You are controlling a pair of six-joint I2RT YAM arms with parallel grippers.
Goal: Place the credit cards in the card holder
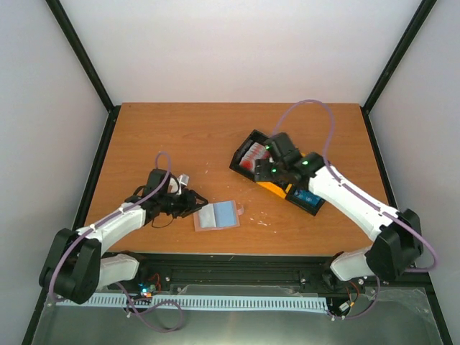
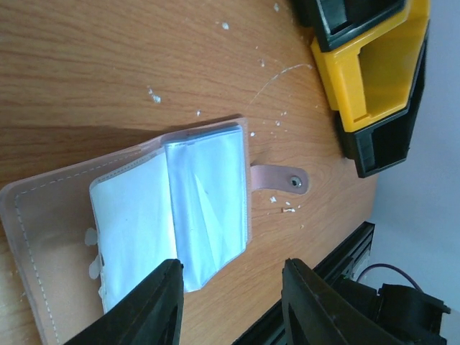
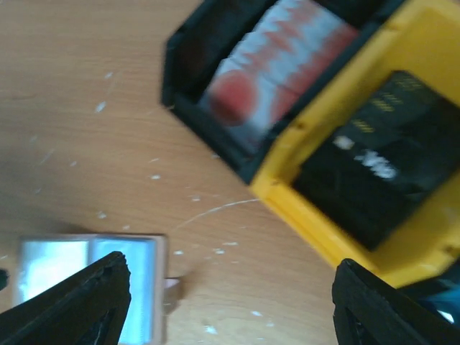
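Observation:
The card holder (image 2: 57, 244) lies open near the front middle, pink leather with clear sleeves (image 2: 205, 201) and a snap strap. My left gripper hangs just above it, fingers apart with nothing between them. In the right wrist view, my right gripper is open and empty over the organiser. Its black bin (image 3: 188, 61) holds red-and-white cards (image 3: 266, 72); the yellow bin (image 3: 316, 244) holds black cards (image 3: 377, 158). The blue contents of the third bin are mostly hidden by the right arm in the top view.
Bare wooden table (image 1: 180, 129) spans the back left and the area around the holder. Small white flecks are scattered on it. The front edge is just below the holder, with a dark frame beyond.

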